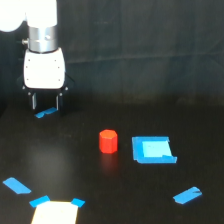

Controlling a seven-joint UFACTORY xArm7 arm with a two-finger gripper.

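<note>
A small red block [108, 141] with a roughly hexagonal outline rests on the black table near the middle of the camera view. To its right lies a blue-bordered square [142, 154] with a pale centre, apart from the block. My gripper [46, 103] hangs at the upper left, well away from both. Its two dark fingers [33, 101] stand apart, and nothing shows between them.
Strips of blue tape mark the table: one at the left [16, 185], another at the lower right [187, 195]. A pale bright patch [55, 213] with blue tape sits at the bottom edge. Bare black surface separates the gripper and block; dark curtain hangs behind.
</note>
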